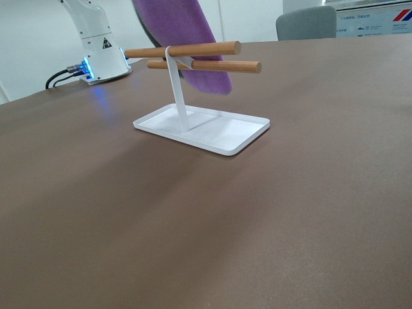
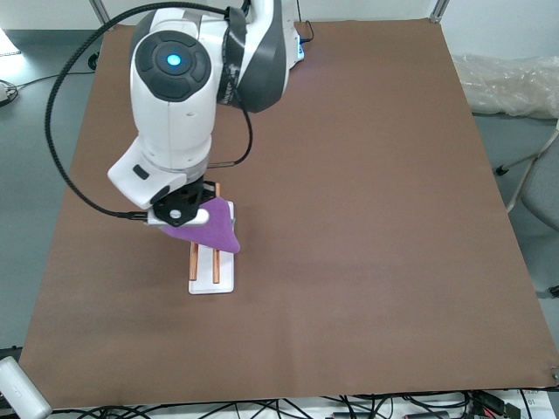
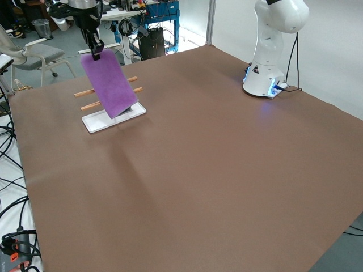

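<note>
A white stand with two wooden bars sits on the brown table, its white tray (image 1: pixel 232 135) and bars (image 1: pixel 215 48) clear in the top view. My gripper (image 3: pixel 96 55) holds a purple cloth (image 3: pixel 108 85) by its upper end, shut on it. The cloth (image 2: pixel 205 227) hangs down over the stand in the left view; in the top view the purple cloth (image 1: pixel 177 22) hangs just behind the bars, and I cannot tell whether it touches them. The fingertips are hidden in the left and top views.
The brown table (image 2: pixel 367 218) is clear around the stand. A robot base (image 3: pixel 264 76) stands at the far side. Cables run along the near edge and floor, and a chair is beyond the table.
</note>
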